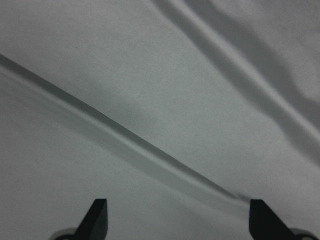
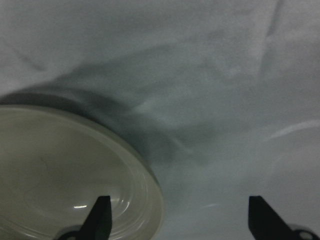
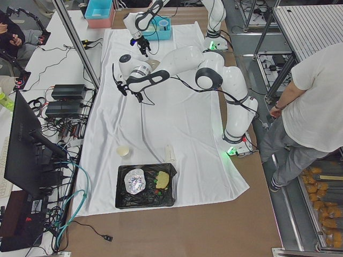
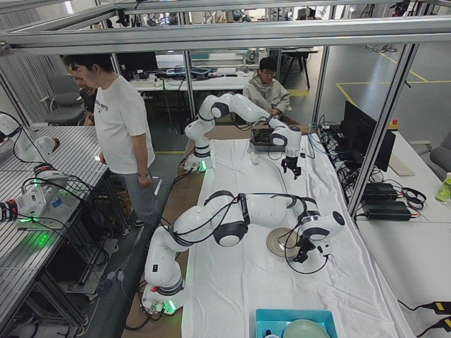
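Observation:
A pale round plate (image 4: 276, 242) lies on the white cloth, partly hidden in the camera left view; its rim fills the lower left of the right wrist view (image 2: 150, 195). My right gripper (image 4: 304, 255) hangs beside the plate, open and empty, its fingertips (image 2: 255, 205) apart. My left gripper (image 3: 130, 93) is farther along the cloth, open over bare cloth, with fingertips (image 1: 100, 205) apart.
A blue bin (image 4: 296, 315) holds a green dish and cup. A black tray (image 3: 144, 201) with foil and yellow food lies at the other end, near a small cream cup (image 3: 123, 151). The cloth between is largely clear.

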